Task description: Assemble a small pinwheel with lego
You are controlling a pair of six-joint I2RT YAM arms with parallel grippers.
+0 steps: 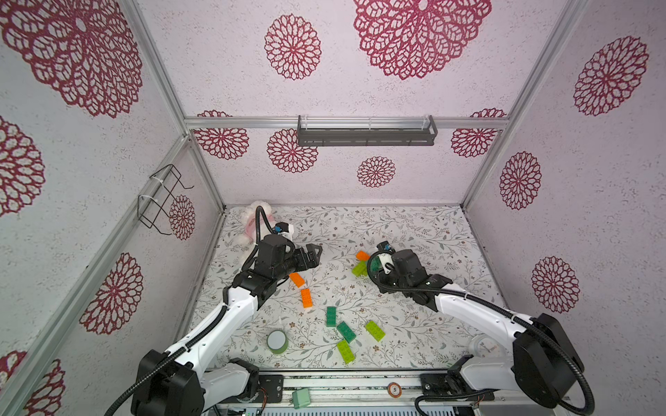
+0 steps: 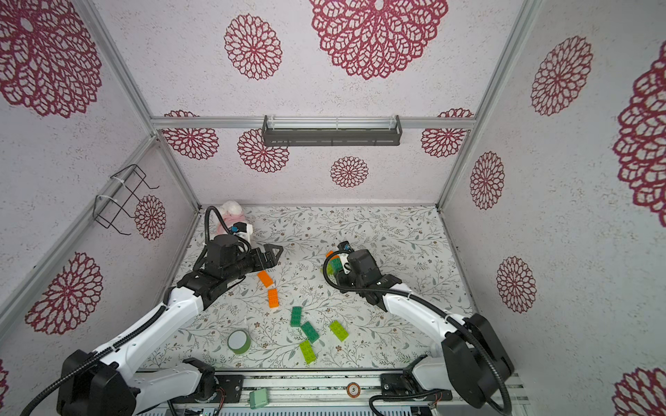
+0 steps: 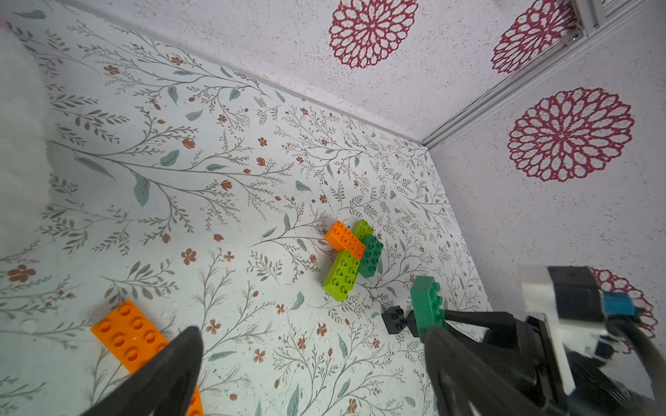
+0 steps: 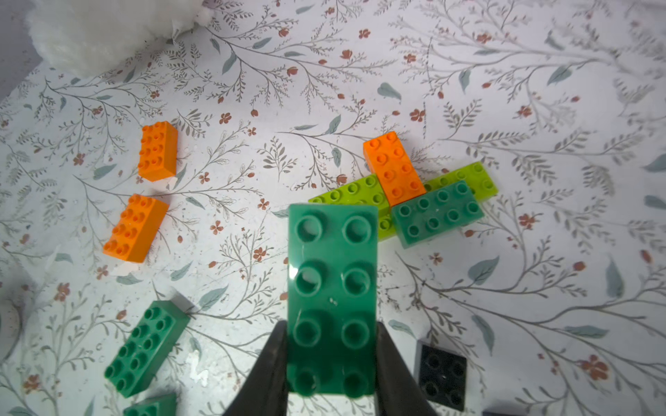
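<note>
My right gripper is shut on a green brick, raised above the table; the left wrist view shows this held brick [image 3: 426, 305] about level, studs up. Behind it lies a cluster of bricks: orange [image 4: 394, 166], dark green [image 4: 435, 211], lime [image 4: 347, 190] and a second lime one, touching one another. My left gripper [image 1: 310, 256] hangs open left of the cluster, nothing between its fingers, over loose orange bricks [image 3: 129, 335].
Loose dark green [image 1: 331, 316] and lime bricks [image 1: 374, 330] lie at the front. A green tape roll [image 1: 276, 341] is front left, a white plush toy [image 2: 229, 210] back left. The back right of the table is clear.
</note>
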